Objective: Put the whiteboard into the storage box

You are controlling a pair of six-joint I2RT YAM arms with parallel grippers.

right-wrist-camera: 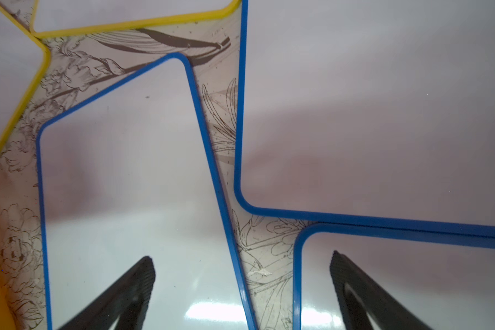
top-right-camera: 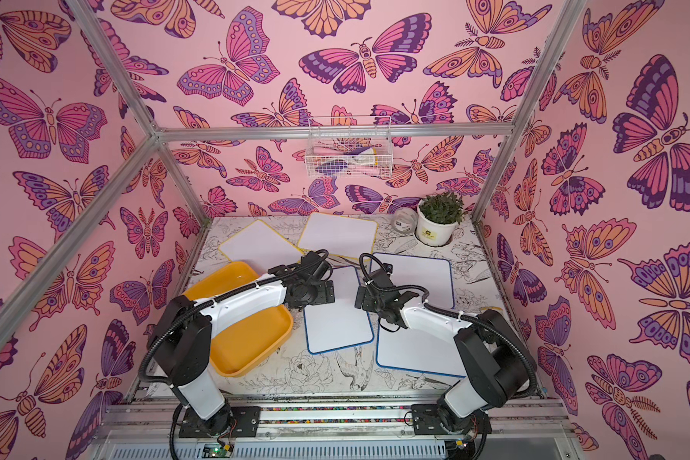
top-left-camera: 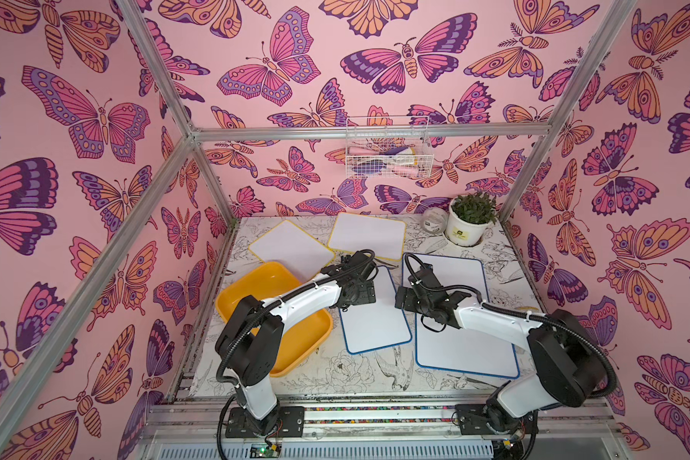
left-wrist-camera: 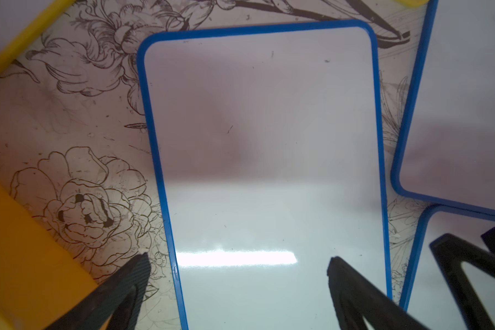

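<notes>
A blue-rimmed whiteboard lies flat in the middle of the table, filling most of the left wrist view. Above its left part is my left gripper; the fingers are spread wide over the board, touching nothing that I can see. My right gripper hangs over its right side, open and empty, its fingers far apart. Two more blue-rimmed boards lie to the right, a far one and a near one. At the left, the empty orange storage box sits partly under my left arm.
Two yellow-rimmed whiteboards, one at the back left and one at the back centre, lie flat. A potted plant and a clear jar stand at the back right. Bare table shows along the front.
</notes>
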